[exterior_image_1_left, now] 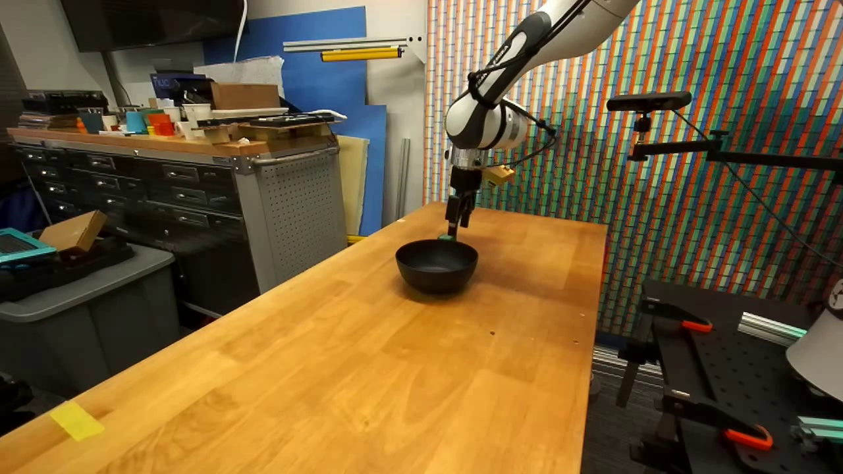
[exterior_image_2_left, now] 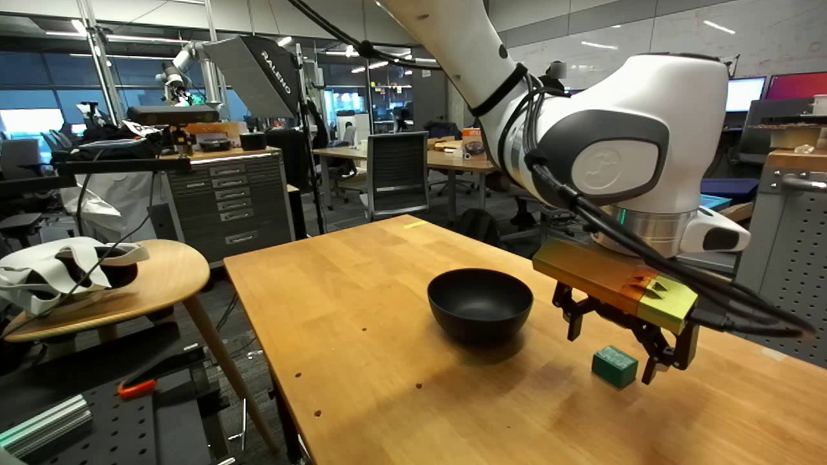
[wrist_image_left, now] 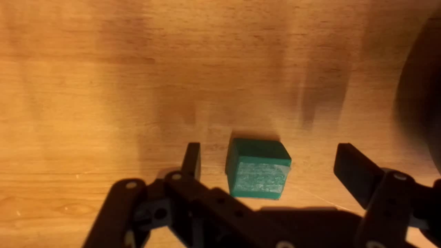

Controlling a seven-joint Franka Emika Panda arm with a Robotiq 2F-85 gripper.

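A small green block (wrist_image_left: 260, 177) rests on the wooden table, between the two spread fingers in the wrist view but touching neither. My gripper is open, pointing down with nothing held. From the second exterior view, the gripper (exterior_image_2_left: 610, 352) hangs low over the green block (exterior_image_2_left: 614, 367), its fingertips above the tabletop. Beside the block sits a black bowl (exterior_image_2_left: 481, 306), upright; its dark side (wrist_image_left: 421, 95) shows at the right edge of the wrist view. In the first exterior view the bowl (exterior_image_1_left: 436, 267) hides most of the block.
Bare wooden table (exterior_image_1_left: 379, 363) stretches out on the near side of the bowl. A strip of yellow tape (exterior_image_1_left: 76, 420) marks one table corner. Off the table's side stands a round stool (exterior_image_2_left: 167, 279) with a white headset (exterior_image_2_left: 58, 271) on it.
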